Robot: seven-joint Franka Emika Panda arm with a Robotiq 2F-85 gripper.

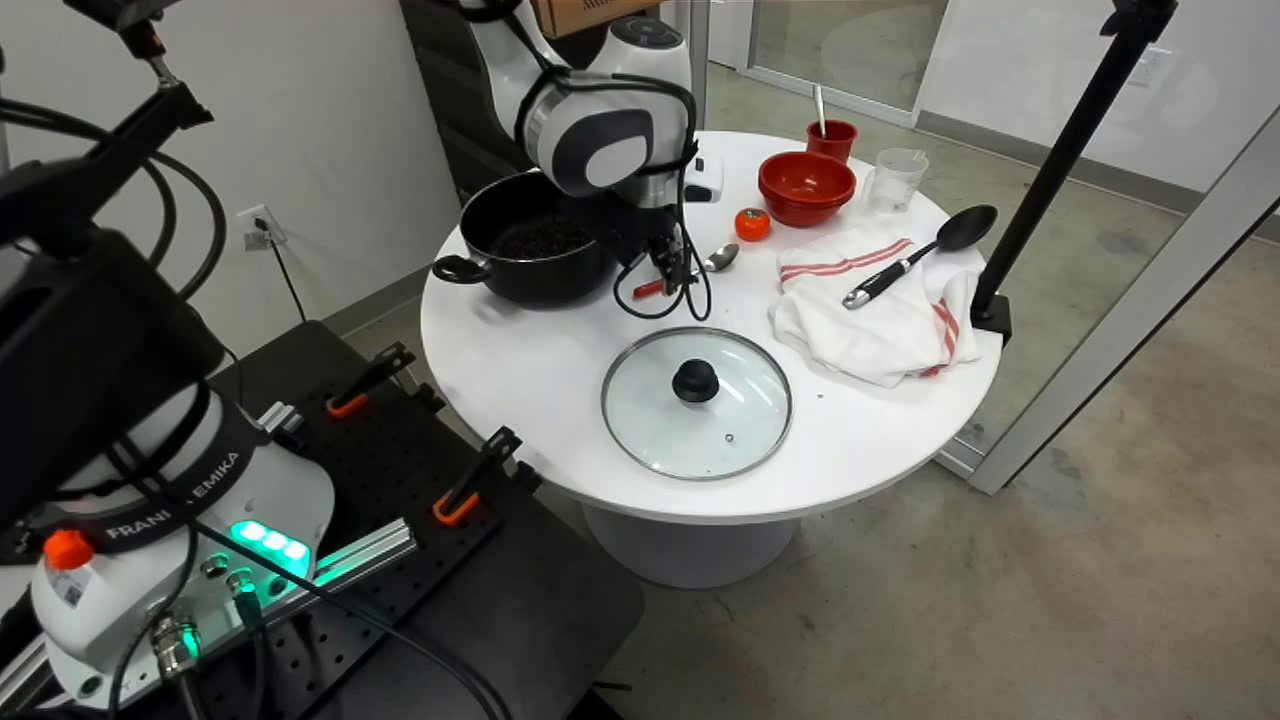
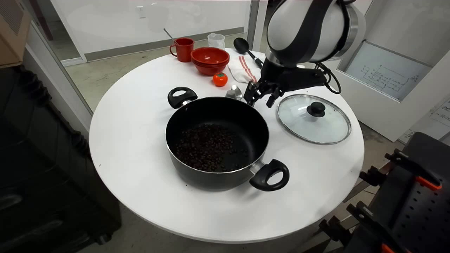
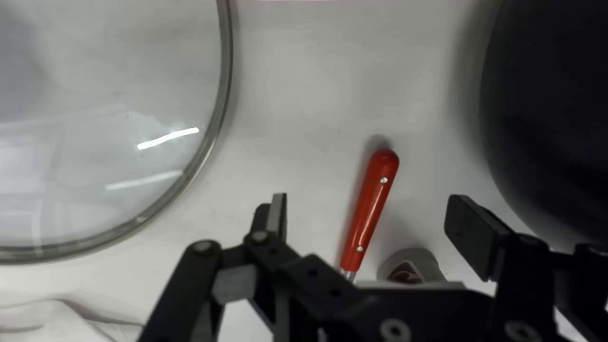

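A spoon with a red handle (image 3: 371,208) lies on the white table between the lid and the pot. My gripper is over that handle, its fingers (image 3: 277,217) apart on either side of it, with nothing held. In exterior view 2 the gripper (image 2: 262,97) hangs just behind the pot's rim. The metal spoon bowl (image 1: 721,257) shows past the fingers in exterior view 1. A small pale rounded shape shows close beside the spoon's handle, partly covered by the gripper body in the wrist view.
The black pot (image 2: 211,179) holds dark beans (image 2: 204,147). A glass lid (image 1: 698,432) lies flat nearby. Further off are a tomato (image 2: 219,79), red bowls (image 2: 210,59), a red mug (image 2: 184,50), a clear cup (image 1: 895,180) and a black ladle (image 1: 964,227) on a towel (image 1: 864,330).
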